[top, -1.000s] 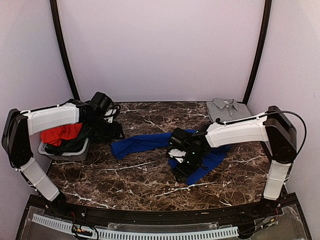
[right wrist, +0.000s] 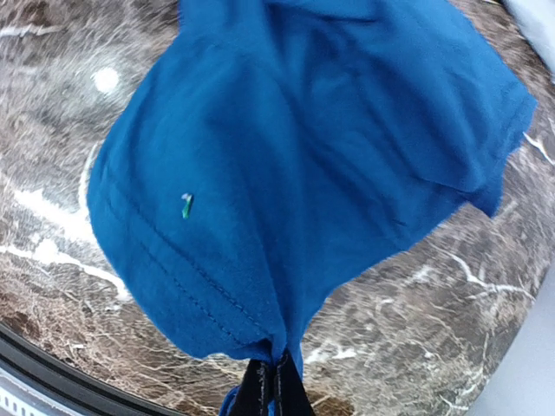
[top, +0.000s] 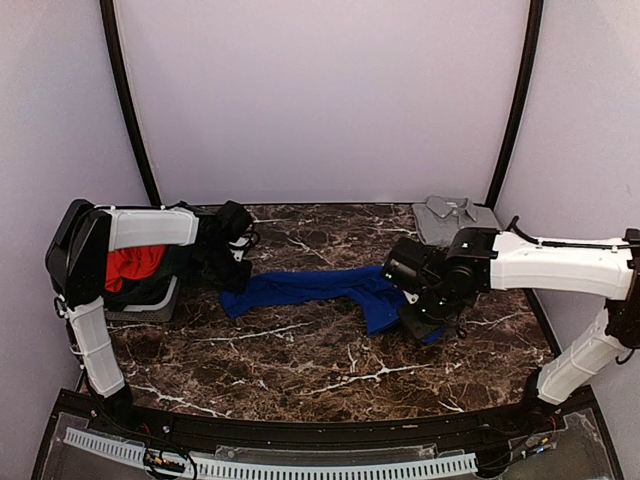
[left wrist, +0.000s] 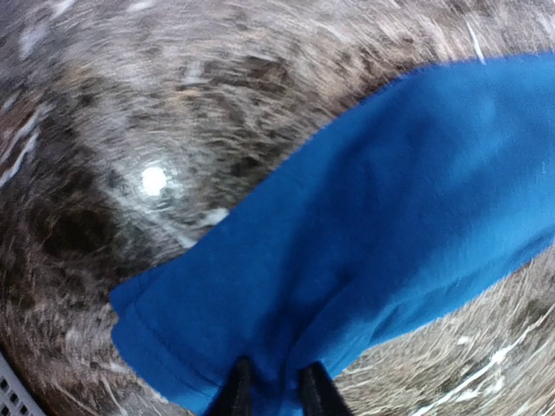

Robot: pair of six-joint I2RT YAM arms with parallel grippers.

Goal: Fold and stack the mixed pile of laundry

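Observation:
A blue garment (top: pixel 300 285) lies stretched and bunched across the middle of the table (top: pixel 330 380). My left gripper is at its left end, fingers blurred and apart over the cloth (left wrist: pixel 208 303). My right gripper is shut on a gathered edge of the garment (right wrist: pixel 199 208), which spreads out in wrinkles beyond it; in the top view the right arm hides part of it.
A basket (top: pixel 150 312) with red (top: pixel 130 262) and dark clothes stands at the left. A folded grey shirt (top: pixel 448 215) lies at the back right. The front and back middle of the table are bare.
My right gripper has moved up and right with the blue cloth, shifting that end of the garment. My left gripper has moved slightly right onto the garment's left end.

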